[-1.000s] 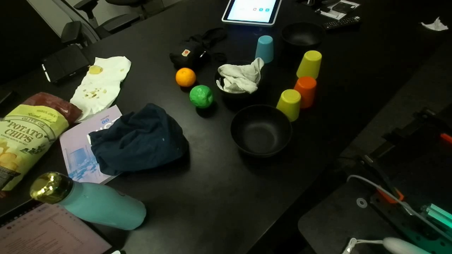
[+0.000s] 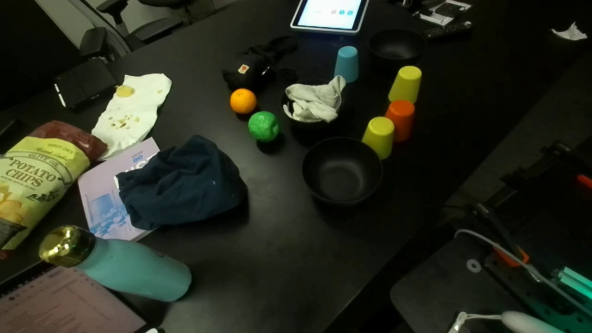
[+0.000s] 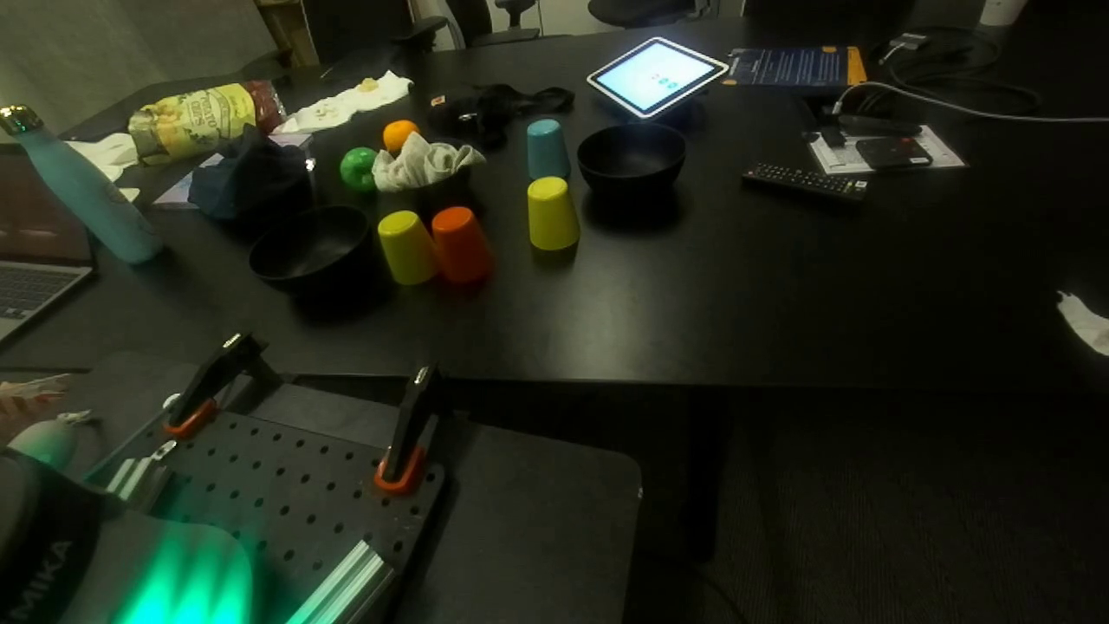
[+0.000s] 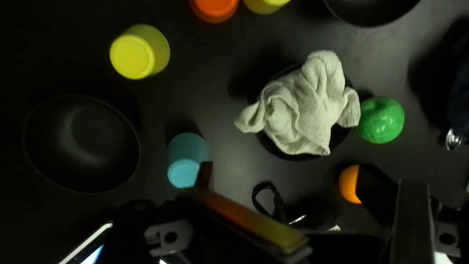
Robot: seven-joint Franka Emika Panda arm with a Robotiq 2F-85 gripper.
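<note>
In the wrist view my gripper is open above the table, its two fingers wide apart and nothing held between them. A crumpled whitish cloth [image 4: 303,105] lies in a black bowl [image 4: 277,151], hanging over its rim. Beside that bowl are a green round fruit [image 4: 381,119] and an orange [image 4: 348,182], the latter partly hidden by a finger. A blue cup [image 4: 188,154] stands upside down near the other finger. The empty black bowl [image 2: 342,172] is close to a yellow cup [image 2: 379,137] and an orange-red cup [image 2: 400,120]. Neither exterior view shows the gripper.
Another yellow cup [image 3: 552,213] stands near a farther black bowl [image 3: 632,158]. A dark blue cloth bag [image 2: 183,183], a teal bottle [image 2: 136,266] and a chip bag [image 2: 39,172] occupy one side. A tablet [image 3: 657,78] and a remote [image 3: 806,181] lie at the other; the table's front is clear.
</note>
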